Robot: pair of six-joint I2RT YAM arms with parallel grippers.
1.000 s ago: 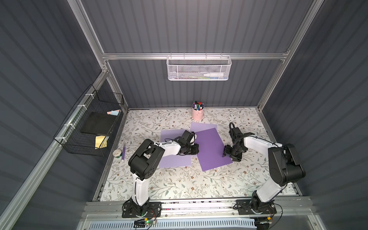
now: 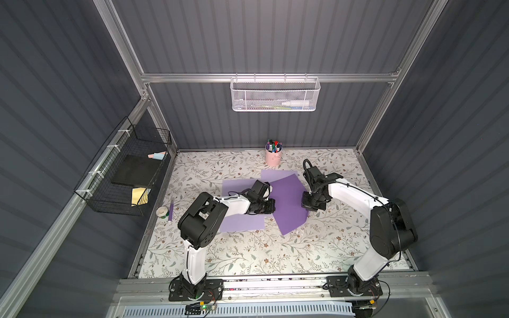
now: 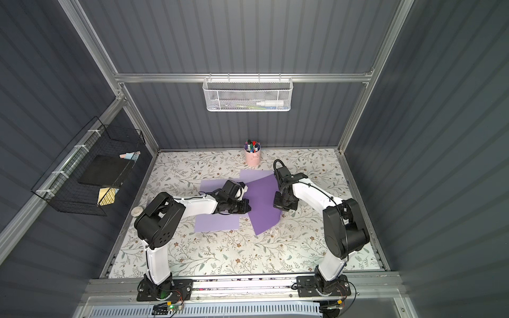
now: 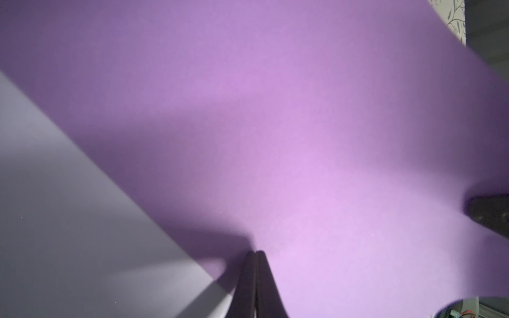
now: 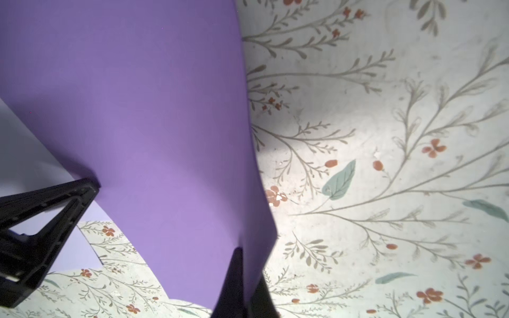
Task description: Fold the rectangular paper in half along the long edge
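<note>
The dark purple paper (image 2: 286, 201) lies at the middle of the table, over pale lilac sheets (image 2: 241, 225). My left gripper is shut, its tips down on the purple paper near its left edge. At the paper's right side is my right gripper, shut at a raised, curling corner; in the right wrist view the purple sheet bends up along its right edge there. Whether paper is caught between the tips is hard to tell.
A pink cup (image 2: 273, 157) of markers stands at the back. A white roll (image 2: 162, 212) and a purple stick lie far left. Wire baskets hang on the back and left walls. The table's right side is clear.
My right gripper has moved left and up in the top left view, and the paper's right corner has come with it, bending inward. The left arm stays still.
</note>
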